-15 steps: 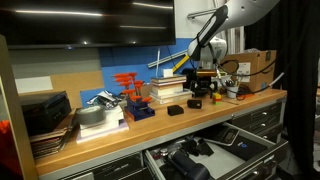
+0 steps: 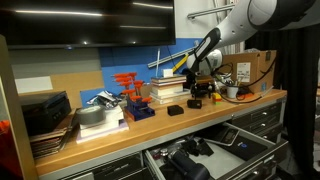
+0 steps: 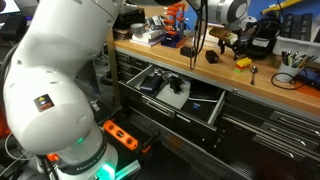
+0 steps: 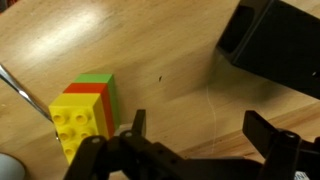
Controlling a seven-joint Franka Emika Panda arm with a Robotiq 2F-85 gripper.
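Observation:
My gripper is open, with bare wooden countertop (image 4: pixel 190 80) between its fingers in the wrist view. Left of the left finger (image 4: pixel 138 123) lies a stack of toy bricks in yellow, red and green (image 4: pixel 85 115), apart from it. A black box-like object (image 4: pixel 272 42) lies beyond the right finger, at the upper right. In exterior view 2 the yellow of the bricks (image 3: pixel 242 64) shows on the counter, right of a small black object (image 3: pixel 212 57). The arm reaches over the counter in exterior view 1, its fingertips too small to make out.
Below the counter an open drawer (image 2: pixel 235 151) holds several dark items. Books and papers (image 2: pixel 167 88) and red racks (image 2: pixel 128 82) stand along the back, cardboard boxes (image 2: pixel 245 68) at the right. A thin metal tool (image 4: pixel 25 93) lies left of the bricks.
In exterior view 1, more of the white upper arm shows at the top right, and it hangs farther to the right. Objects on the counter look unmoved.

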